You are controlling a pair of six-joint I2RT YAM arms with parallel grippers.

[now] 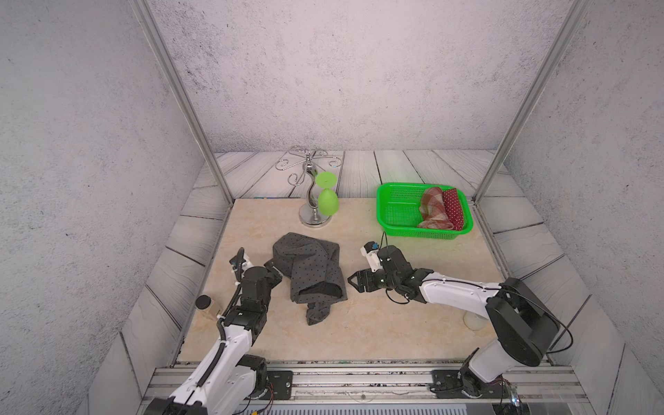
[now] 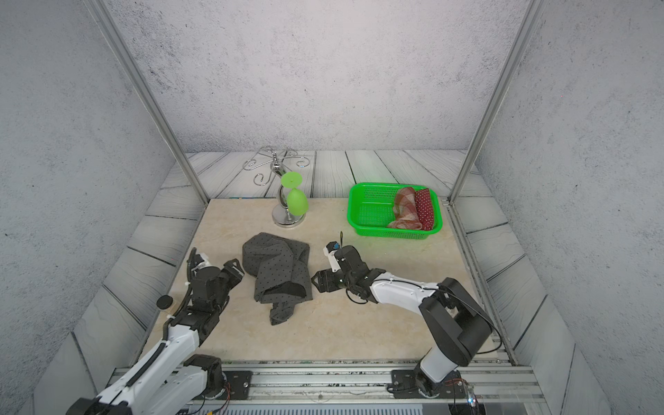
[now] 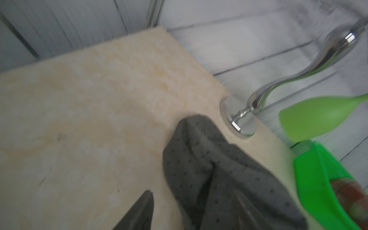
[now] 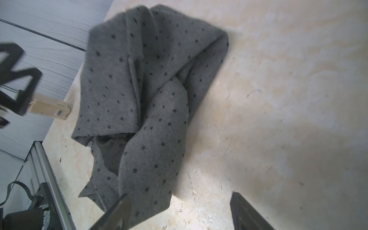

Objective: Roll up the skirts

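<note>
A dark grey skirt with black dots [image 1: 314, 266] lies crumpled mid-table, its lower part folded so an opening shows and a narrow end [image 1: 318, 312] points toward the front. Just left of the cloth stands my left gripper [image 1: 275, 269]; its fingers [image 3: 140, 210] are apart in the left wrist view, with the skirt beyond and partly behind them, nothing clasped. My right gripper is open close to the skirt's right side, the left finger overlapping the cloth's edge in the right wrist view and bare table between the fingertips. Contact cannot be told.
A green basket [image 1: 397, 228] at the back right holds a plaid cloth [image 1: 432, 207] and a red dotted cloth [image 1: 453, 207]. Behind the skirt stands a chrome stand [image 1: 312, 218] with green hanging pieces [image 1: 328, 202]. Front and right table areas are clear but for a pale round item at the front right, beside my right arm.
</note>
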